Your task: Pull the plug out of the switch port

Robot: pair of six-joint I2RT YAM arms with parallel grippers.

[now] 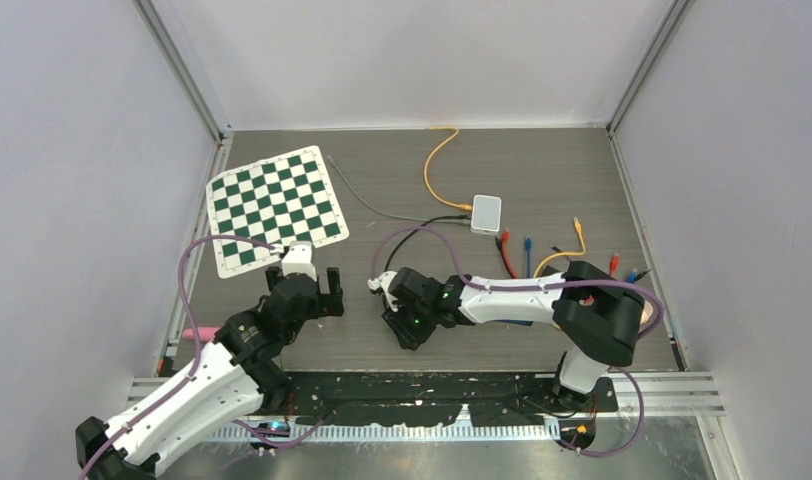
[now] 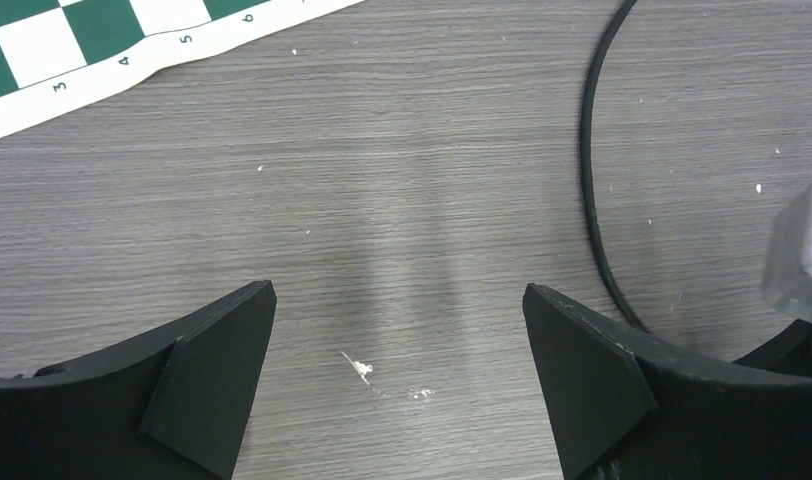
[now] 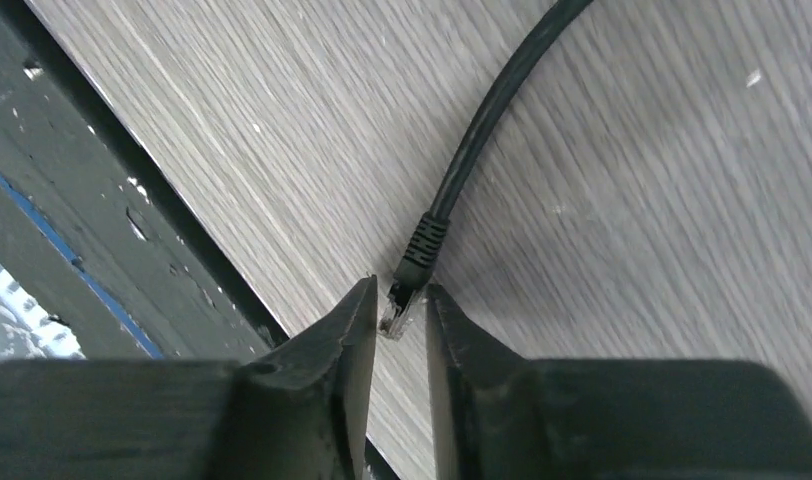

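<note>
The white switch [image 1: 486, 214] lies on the table right of centre, towards the back. Several cables meet its left side: yellow, grey and a black cable [image 1: 412, 236] curving down to my right gripper [image 1: 407, 335]. In the right wrist view, the black cable's free-end plug [image 3: 422, 243], with a clear tip, lies between the right fingertips. The fingers stand part open around it; whether both press on it cannot be told. My left gripper is open and empty, with bare table below it. No port is clearly visible.
A checkerboard mat [image 1: 278, 209] lies at the left. Loose cable ends [image 1: 576, 240] lie right of the switch, partly under the right arm. The table's front edge [image 3: 162, 200] runs close to the right fingers. Free table shows between the mat and the black cable.
</note>
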